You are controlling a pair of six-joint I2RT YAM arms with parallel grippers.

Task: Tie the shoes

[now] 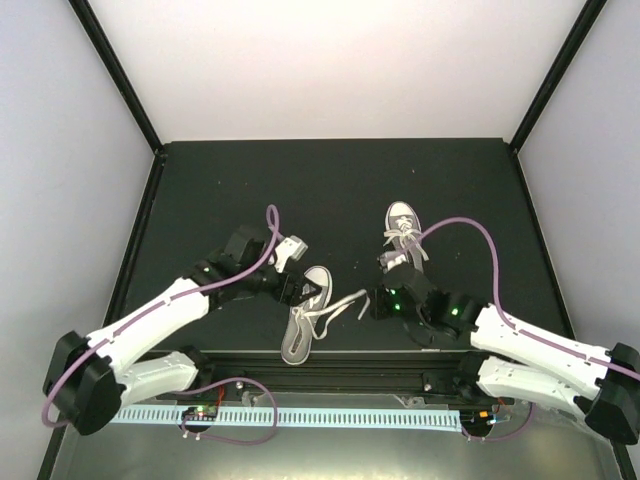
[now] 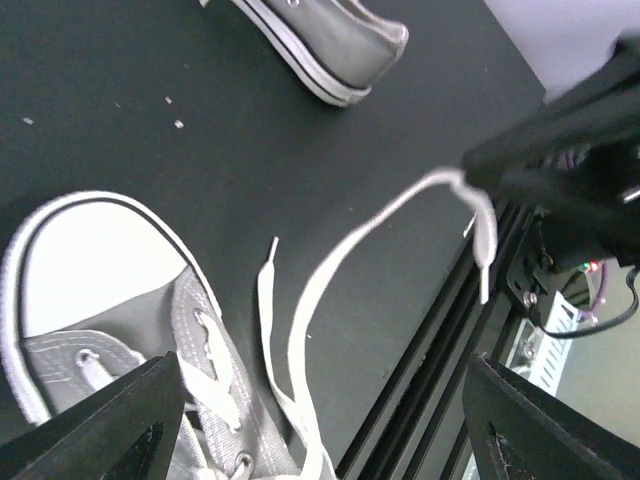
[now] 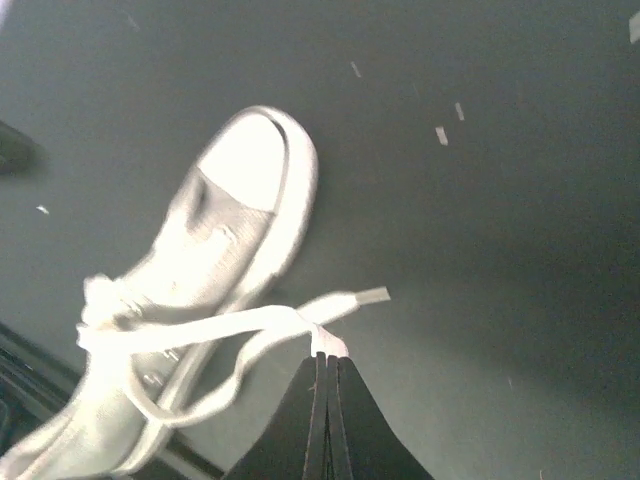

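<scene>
A grey sneaker [image 1: 295, 340] with white toe lies near the mat's front edge, laces loose; in the right wrist view it [image 3: 210, 260] lies toes up-right. My left gripper [image 1: 305, 292] is over that shoe, fingers apart with nothing gripped between them [image 2: 315, 425]. My right gripper [image 1: 372, 300] is right of the shoe, shut on the white lace [image 3: 329, 345], which stretches from the shoe to its fingertips. A second sneaker [image 1: 400, 220] with tied-looking laces lies farther back, partly hidden by the right arm, also at the top of the left wrist view [image 2: 330, 45].
The black mat [image 1: 220, 180] is clear at the back and left. A metal rail [image 1: 320, 362] runs along its front edge, close to the near shoe's heel. Pink cables loop above both arms.
</scene>
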